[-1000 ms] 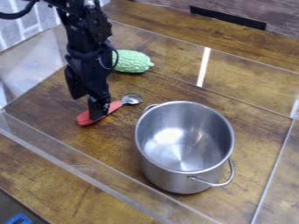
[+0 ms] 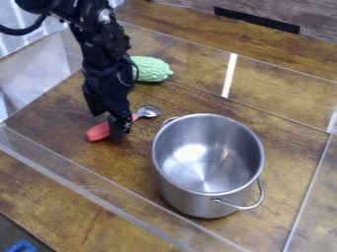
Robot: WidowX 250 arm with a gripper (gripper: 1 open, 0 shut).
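My black gripper (image 2: 108, 116) points down at the left of the table, its open fingers low over a spoon with a red handle (image 2: 98, 132) and a metal bowl end (image 2: 148, 112). The fingers hide part of the handle. A large steel pot (image 2: 208, 184) with wire handles stands to the right of the spoon.
A pale green corn-like object (image 2: 152, 69) lies behind the gripper. The wooden table (image 2: 277, 89) is clear at the back right. Clear strips or panels cross the front left and right.
The gripper has moved slightly lower over the spoon's handle. The pot and the green object have not moved.
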